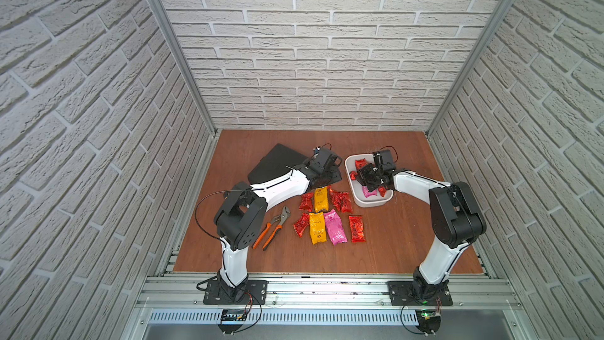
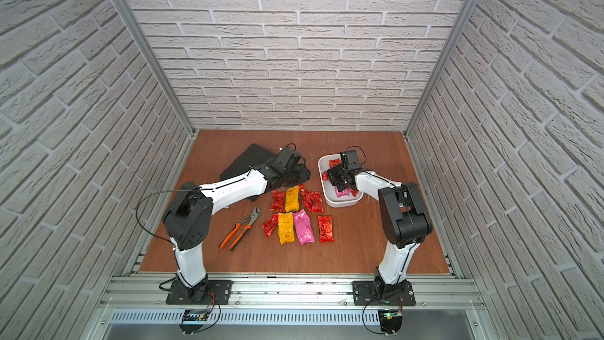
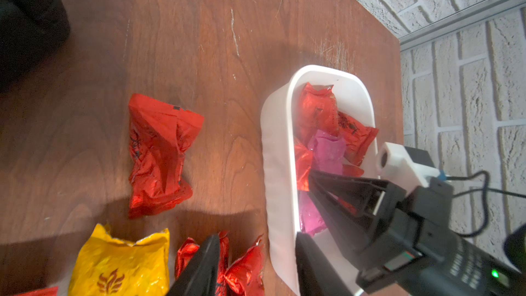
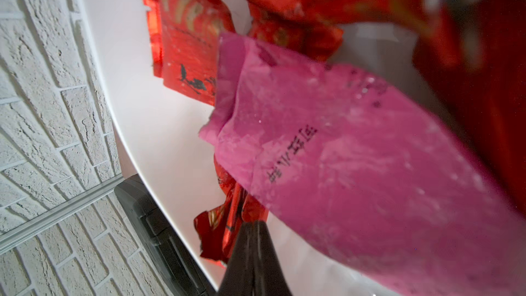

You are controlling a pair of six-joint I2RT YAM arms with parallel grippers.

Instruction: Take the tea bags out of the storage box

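The white storage box (image 3: 280,148) stands at the right of the table with several red tea bags (image 3: 319,110) and a pink tea bag (image 4: 350,153) inside. My right gripper points down into it. Its fingers are together with nothing between them. The pink bag lies beside the fingertips, outside them, and a crumpled red tea bag (image 4: 216,230) shows just behind them by the box wall. Left of the box my left gripper is open and empty above the tabletop.
Red, yellow and pink bags, such as the yellow bag (image 1: 317,228), lie on the table in front of the left gripper. Orange-handled pliers (image 1: 270,229) lie left of them, and a black case (image 1: 280,158) sits behind the left arm.
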